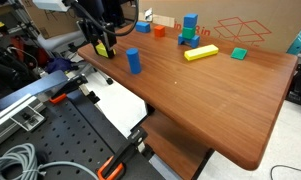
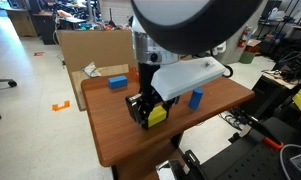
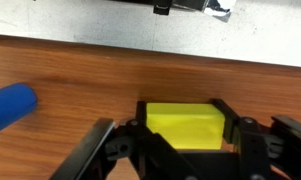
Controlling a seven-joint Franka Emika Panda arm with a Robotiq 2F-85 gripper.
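A yellow block [image 3: 185,126] is pinched between the dark fingertips of my gripper, which is shut on it. In exterior view 1 the yellow block [image 1: 101,49] shows near the table's left end, with the gripper [image 1: 103,48] around it. Exterior view 2 shows the yellow block [image 2: 156,116] low over the table near its edge; whether it touches the wood I cannot tell. A blue cylinder [image 1: 134,61] stands upright to the right of the gripper, and the wrist view shows the blue cylinder [image 3: 10,105] at the left.
Farther back stand stacked blue and green blocks [image 1: 188,27]. A yellow bar [image 1: 202,53], a green piece [image 1: 238,53] and a red block [image 1: 158,31] lie apart on the wooden table [image 1: 215,95]. Its front right part is clear.
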